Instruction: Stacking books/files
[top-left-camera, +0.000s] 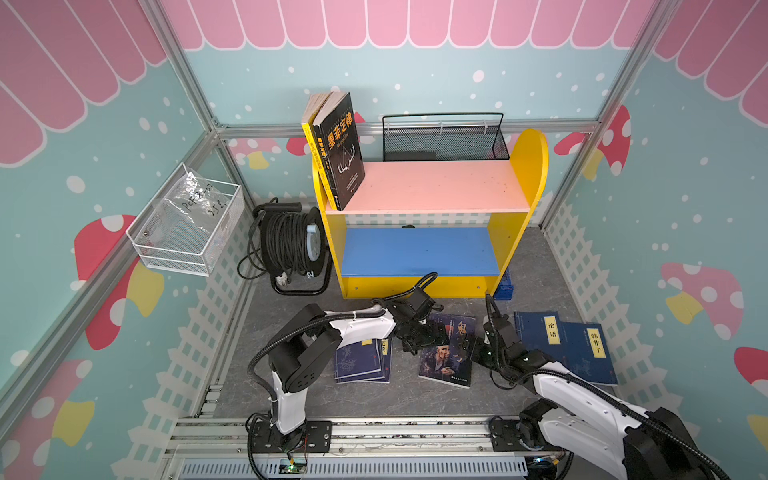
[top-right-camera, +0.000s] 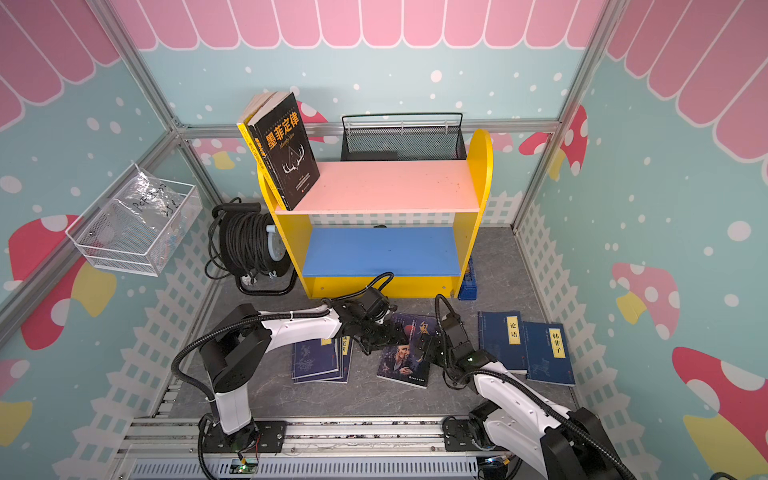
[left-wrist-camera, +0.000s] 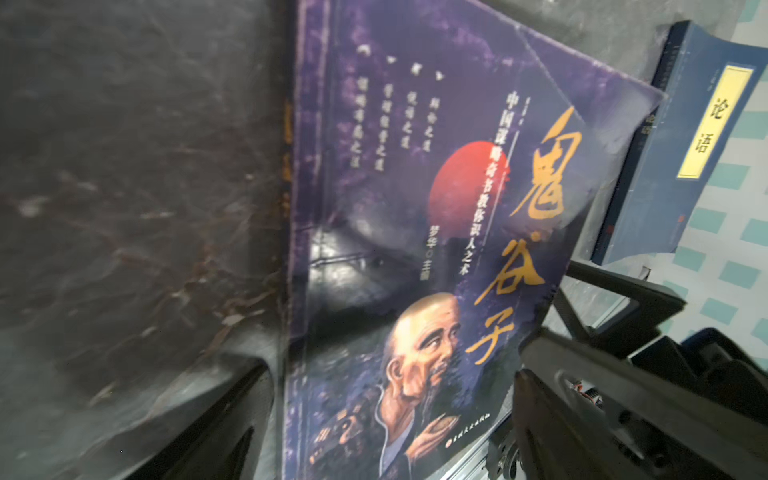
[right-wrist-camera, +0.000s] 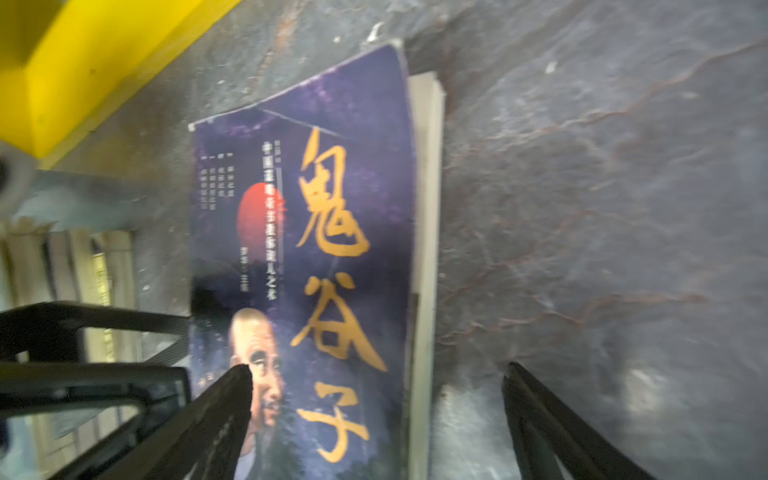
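A dark purple-blue book (top-left-camera: 450, 364) with a bald figure and orange characters lies flat on the floor in front of the shelf. On its left side, my open left gripper has one finger (left-wrist-camera: 228, 432) beyond the spine and the other over the cover's far side. My right gripper stands open at the opposite edge, one finger (right-wrist-camera: 220, 420) above the cover and one (right-wrist-camera: 536, 408) out past the page edge. Neither is closed on the book. Two books, a black one (top-left-camera: 344, 156) outermost, stand leaning left on the pink shelf (top-left-camera: 440, 184).
Several dark blue books (top-left-camera: 356, 364) lie partly under my left arm. Two blue books (top-right-camera: 501, 340) lie at the right, near my right arm. The blue lower shelf (top-right-camera: 382, 248) is empty, and the pink shelf is bare right of the standing books.
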